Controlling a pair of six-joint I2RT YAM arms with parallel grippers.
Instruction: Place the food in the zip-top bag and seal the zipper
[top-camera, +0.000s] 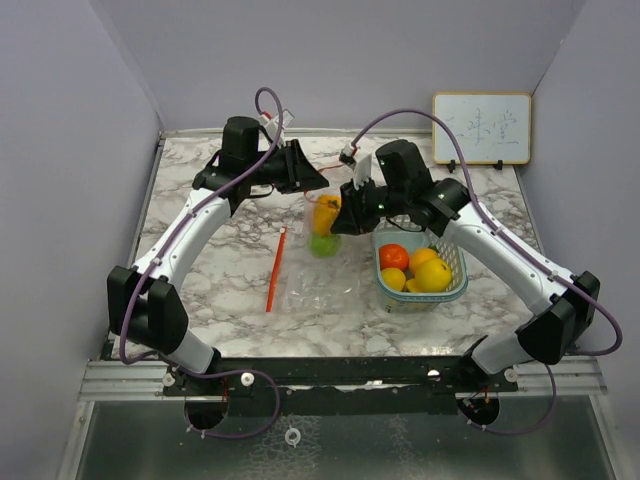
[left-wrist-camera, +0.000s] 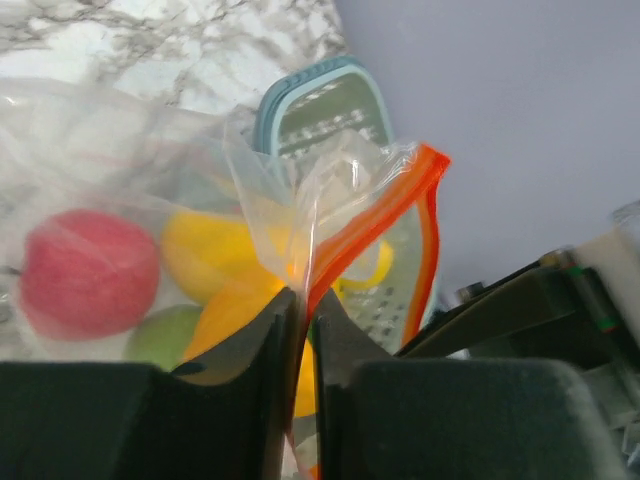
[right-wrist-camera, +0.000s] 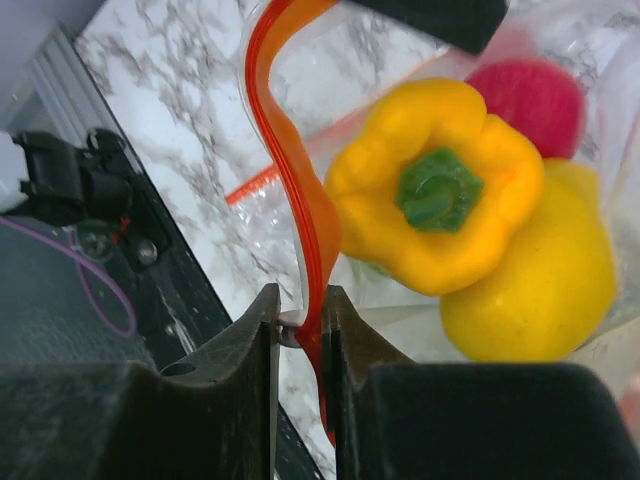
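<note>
A clear zip bag with an orange zipper (left-wrist-camera: 385, 205) stands at the table's middle, holding a yellow pepper (right-wrist-camera: 405, 150), a yellow fruit (right-wrist-camera: 530, 285), a red fruit (left-wrist-camera: 85, 270) and something green. My right gripper is shut on the orange zipper edge at the bag's near right. My left gripper (top-camera: 315, 178) is at the bag's upper left, with the zipper strip running between its fingers in the left wrist view; whether it grips it is hard to tell.
A basket (top-camera: 448, 292) of fruit sits just right of the bag. The orange zipper edge of a second, empty clear bag (top-camera: 275, 270) lies left of it. A whiteboard (top-camera: 481, 128) stands at the back right. The far left of the table is clear.
</note>
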